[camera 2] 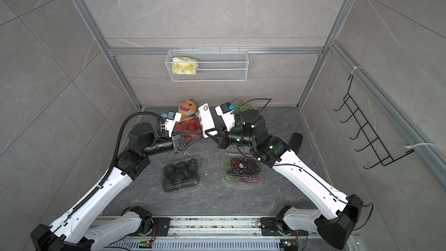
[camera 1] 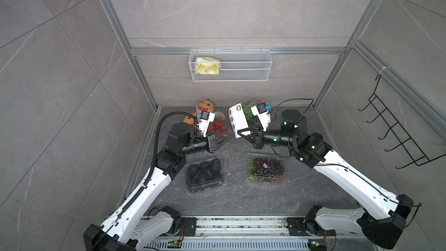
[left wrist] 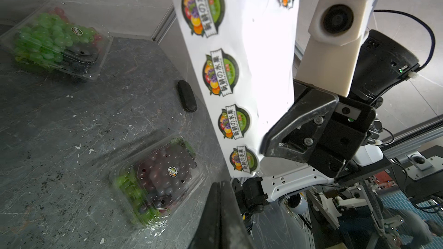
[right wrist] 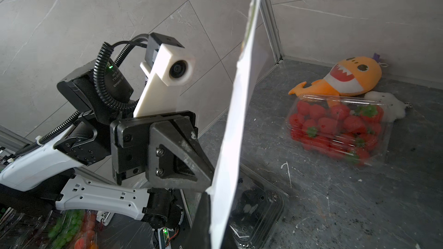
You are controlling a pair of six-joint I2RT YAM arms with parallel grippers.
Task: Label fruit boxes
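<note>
My right gripper (camera 1: pixel 239 133) is shut on a white label sheet (left wrist: pixel 272 55) that stands up from its fingertips, with round fruit labels on the face seen in the left wrist view. My left gripper points toward the sheet, a little apart from it; its fingers are shut and nothing shows between them. One label sits on the lid of the dark grape box (camera 1: pixel 265 168), another on the green grape box (left wrist: pixel 55 41). No label shows on the strawberry box (right wrist: pixel 339 126). The dark fruit box (camera 1: pixel 204 174) lies front left, with no label visible.
An orange plush toy (right wrist: pixel 355 76) lies behind the strawberries. On the back wall hangs a wire basket (camera 1: pixel 246 65) holding a yellow packet. A black hook rack (camera 1: pixel 395 130) is at the right wall. Bare counter shows between the two front boxes.
</note>
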